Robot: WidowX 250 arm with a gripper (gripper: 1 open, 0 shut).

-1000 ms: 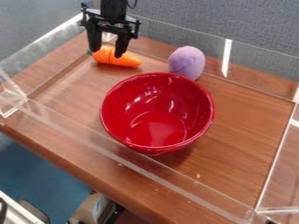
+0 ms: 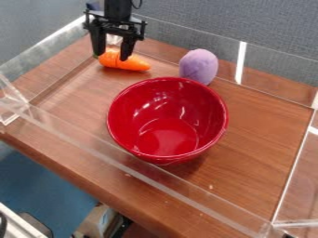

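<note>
My black gripper [image 2: 113, 48] hangs at the top left, its fingers over an orange toy carrot [image 2: 125, 62] lying on the wooden board. Whether the fingers are open or shut on anything is hard to make out. A purple eggplant-like toy [image 2: 199, 65] lies right of the carrot. A large red bowl [image 2: 166, 121] stands empty in the middle.
Clear acrylic walls edge the board [image 2: 248, 177], with a grey padded backdrop behind. Bare wood shows left of and right of the bowl.
My gripper has shifted slightly left over the carrot; the bowl and purple toy stay put.
</note>
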